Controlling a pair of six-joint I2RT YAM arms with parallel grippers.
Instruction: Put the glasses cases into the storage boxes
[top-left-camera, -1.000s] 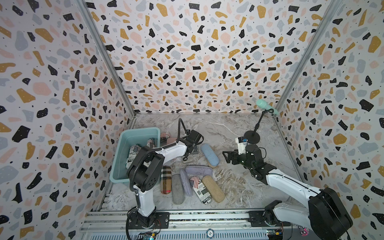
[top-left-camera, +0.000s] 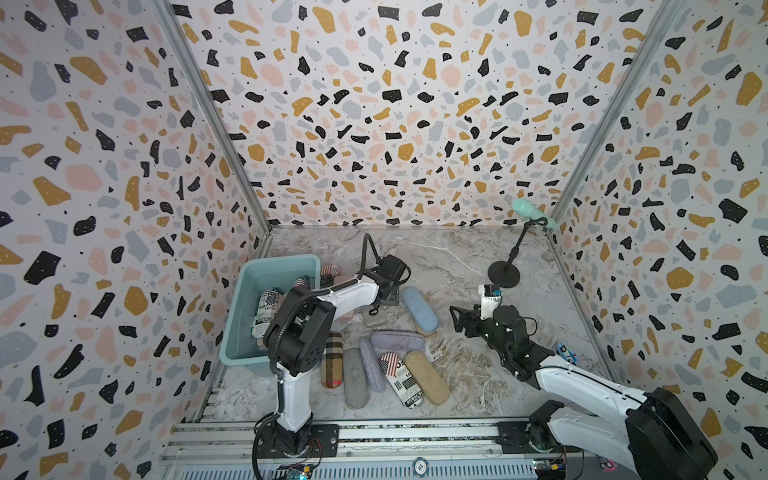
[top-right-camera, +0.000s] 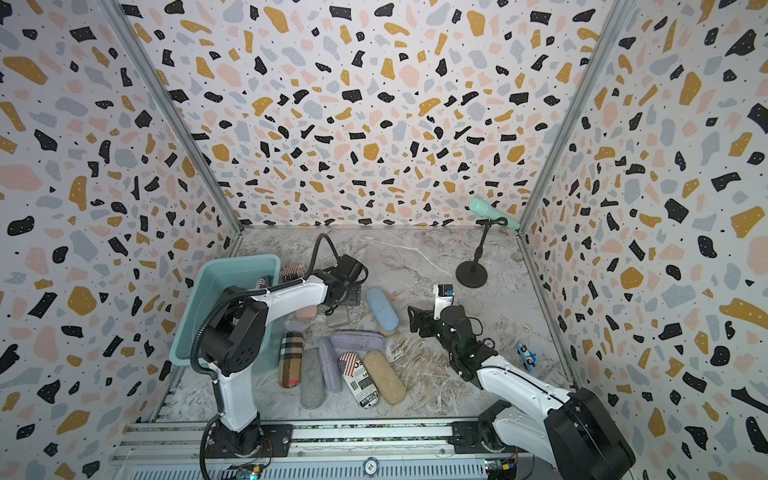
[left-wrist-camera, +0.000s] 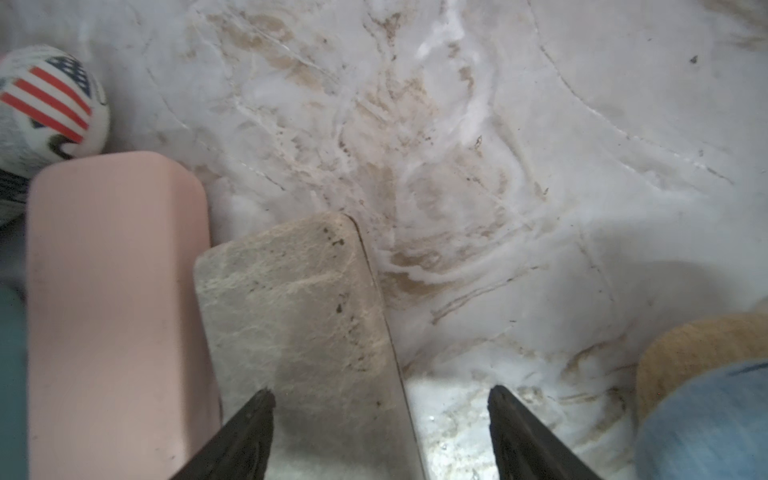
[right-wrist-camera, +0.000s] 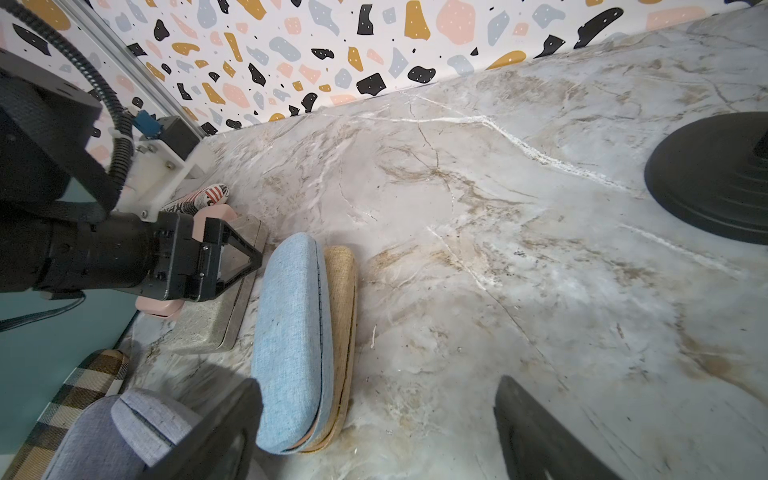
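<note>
A teal storage box (top-left-camera: 232, 320) at the left holds several patterned cases. My left gripper is open above a grey stone-look case (left-wrist-camera: 296, 328), its fingers either side of that case's right part; a pink case (left-wrist-camera: 112, 304) lies alongside. A blue case (right-wrist-camera: 288, 336) lies on a tan one. Along the front lie plaid (top-left-camera: 332, 360), grey (top-left-camera: 355, 380), lavender (top-left-camera: 396, 342), newsprint-and-flag (top-left-camera: 404, 384) and tan (top-left-camera: 428, 376) cases. My right gripper hangs open over the table, right of the blue case.
A black-based lamp (top-left-camera: 504, 273) stands at the back right. A small blue object (top-right-camera: 525, 356) lies at the right edge. The back middle of the table and the area between blue case and lamp are clear.
My left arm has shifted slightly right over the grey and pink cases. My right gripper has moved a little toward the front and slightly right.
</note>
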